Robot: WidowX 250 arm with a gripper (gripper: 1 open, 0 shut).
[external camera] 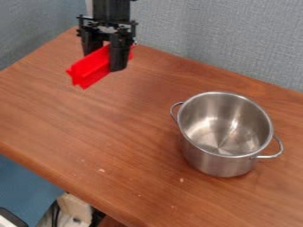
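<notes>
My gripper [106,43] is at the upper left of the view, high over the wooden table, shut on a red block [89,68] that hangs tilted below its fingers. A stainless steel pot [222,151] with two side handles stands on the right part of the table, apart from the block. From this angle the pot looks empty.
The wooden table [95,133] is clear across its middle and left. Grey padded walls [225,44] border it at the back and left. Below the front left edge are a blue surface and some pale objects, partly cut off.
</notes>
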